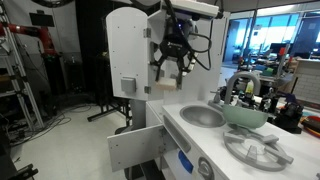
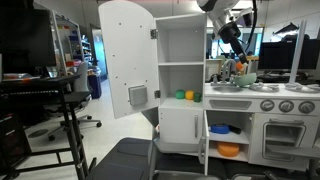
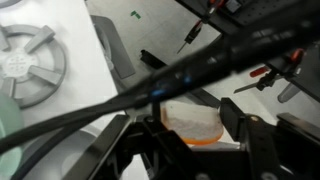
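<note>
My gripper [image 1: 168, 76] is shut on a small pale tan object [image 1: 168, 84], which hangs below the fingers in exterior view 1. In the wrist view the same peach-white object [image 3: 193, 122] sits between the fingertips, its far side partly hidden by a dark cable crossing the view. The gripper is in the air left of the sink [image 1: 203, 115], above the open cabinet area at the front of the counter. What exactly the object is cannot be told.
A green basin [image 1: 246, 115] and a grey stove-top piece [image 1: 252, 148] occupy the counter. Below it, a hinged cabinet door stands open, facing the floor space. A blue item [image 2: 232, 129] and an orange bowl [image 2: 229, 151] lie in the lower compartments. A white cabinet door [image 2: 128, 59] hangs open.
</note>
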